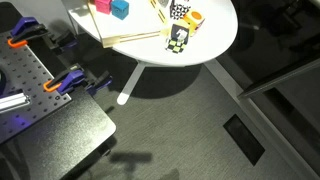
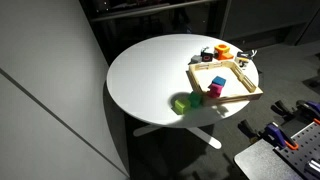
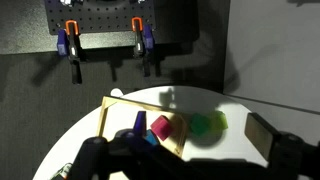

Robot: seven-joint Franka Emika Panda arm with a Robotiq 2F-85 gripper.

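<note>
My gripper is open high over the table, its dark fingers (image 3: 276, 142) spread wide at the lower left and right of the wrist view. Nothing is held between them. Below lies a shallow wooden tray (image 2: 236, 99) on the white table. A pink-red cube (image 3: 160, 127) and a blue cube (image 3: 150, 138) sit close together inside it. Outside the tray are a green block (image 3: 199, 124) and a yellow-green block (image 3: 219, 122), also on the table. The gripper does not show in either exterior view.
A checkered item (image 1: 178, 40) and an orange ring-like object (image 2: 222, 49) stand near the tray. Two orange-and-purple clamps (image 3: 73, 40) stick out from a perforated black base (image 3: 105, 20) by the table. Much of the white tabletop (image 2: 150, 75) is bare.
</note>
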